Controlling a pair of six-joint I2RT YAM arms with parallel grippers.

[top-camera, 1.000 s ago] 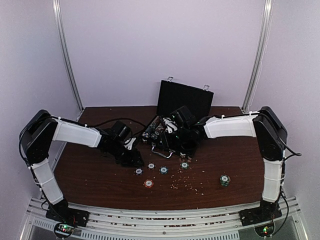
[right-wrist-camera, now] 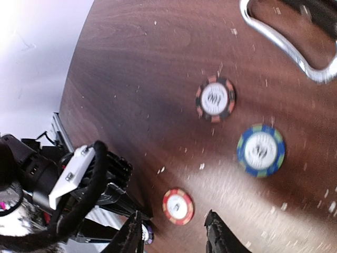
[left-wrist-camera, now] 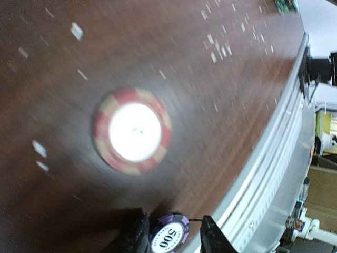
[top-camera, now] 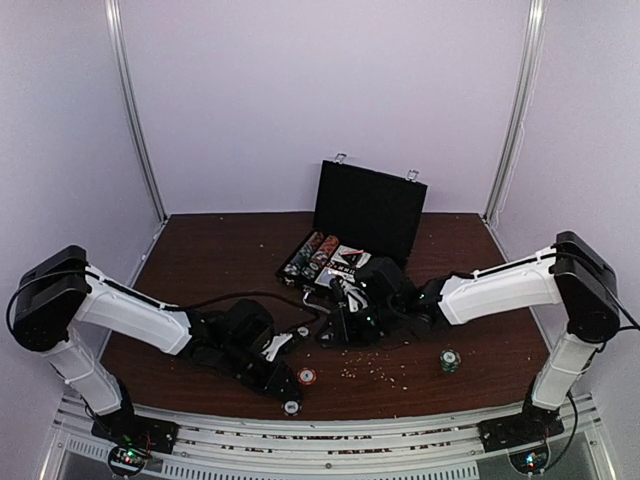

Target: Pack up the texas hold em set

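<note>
My left gripper is low at the table's front, shut on a purple-edged 500 chip that shows between its fingers. Beside it a red-edged chip lies flat and apart, with a white centre in the left wrist view. Open and empty, my right gripper hovers above the table. Ahead of it in the right wrist view lie a black-and-red chip and a blue-edged chip; my right gripper hides the blue one from above. Chips and cards fill the open black case, partly behind the right arm.
A small stack of green chips stands at the right front. The case's metal handle sticks out toward the chips. Pale specks dot the middle of the wood. The table's left side is largely clear.
The left gripper and purple chip have moved toward the front edge; the red chip has shifted slightly right and frontward. My right gripper has come forward from the case, over the loose chips.
</note>
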